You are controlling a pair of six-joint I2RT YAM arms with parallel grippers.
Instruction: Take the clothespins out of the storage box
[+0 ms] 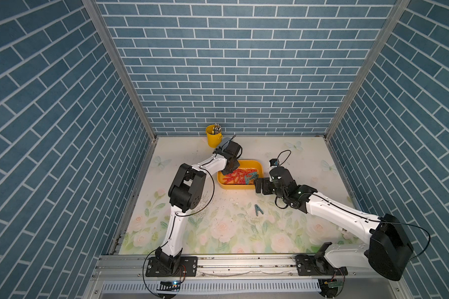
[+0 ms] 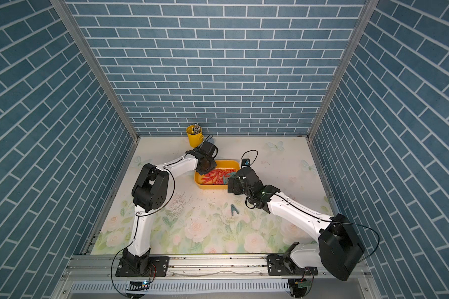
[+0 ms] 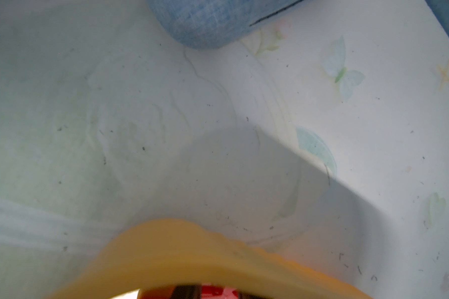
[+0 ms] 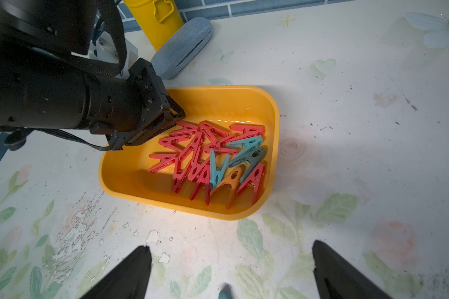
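Note:
The orange storage box (image 4: 273, 129) holds many red clothespins (image 4: 256, 177), a few teal ones (image 4: 219, 169) and an orange one (image 4: 231, 182). My left gripper (image 1: 228, 168) is tipped down at the box's back-left part; its fingers are mostly hidden, and the left wrist view shows the box's rim filling the bottom edge, close up. My right gripper stands open beside the box's front right. A grey-teal clothespin (image 1: 258, 209) lies on the table in front of the box.
A yellow mug of utensils (image 1: 210, 137) and a blue denim pouch (image 4: 182, 44) stand behind the box. The table right of the box is clear, as is the front middle apart from the loose clothespin.

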